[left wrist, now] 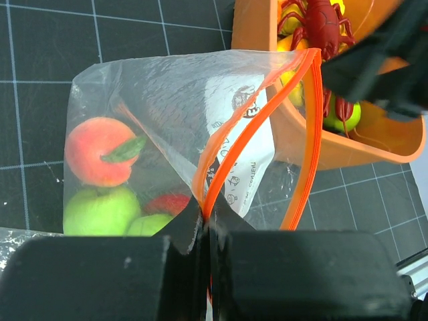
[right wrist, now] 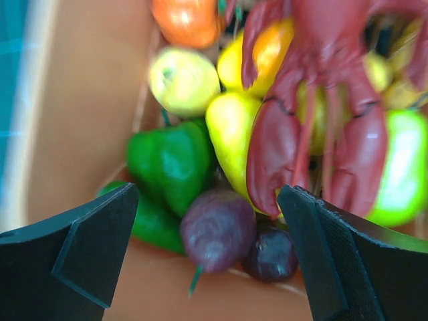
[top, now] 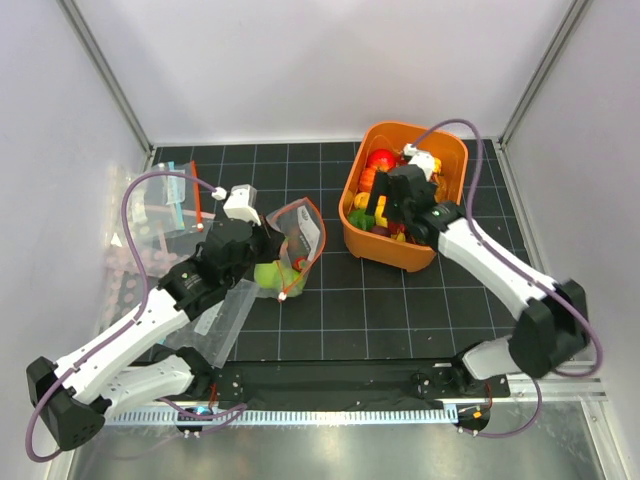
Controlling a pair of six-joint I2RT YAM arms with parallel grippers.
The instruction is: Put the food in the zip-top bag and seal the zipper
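Observation:
My left gripper is shut at the orange-zippered edge of the zip bag [left wrist: 154, 100], which stands partly open. In it lie a peach [left wrist: 99, 150], a green apple [left wrist: 100, 212] and other fruit. My right gripper hangs open over the orange bin [top: 390, 260], above a purple fruit [right wrist: 217, 231], a green pepper [right wrist: 167, 164], yellow fruit [right wrist: 234, 134] and a red lobster [right wrist: 314, 147], with nothing visibly held.
More clear bags [top: 150, 230] lie at the left of the dark gridded mat. The mat in front of the bin [top: 380, 310] is clear.

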